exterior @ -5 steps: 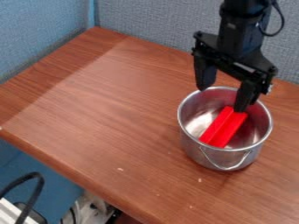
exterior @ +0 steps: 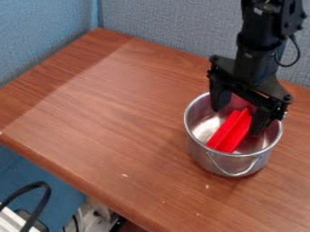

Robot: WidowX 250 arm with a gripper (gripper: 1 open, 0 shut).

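A metal bucket [exterior: 224, 161] with a wire handle stands on the right part of the wooden table. Inside it lie red bar-shaped pieces [exterior: 227, 131], partly hidden. My black gripper [exterior: 246, 107] points down into the top of the bucket, over the red pieces, with its two fingers spread apart. Whether anything is between the fingertips is hard to see.
The left and middle of the table are bare. Grey-blue padded walls stand behind and to the left. Black cables and other items lie beyond the table's lower left edge.
My gripper has come lower and a little to the right, down into the bucket. The bucket looks unmoved.
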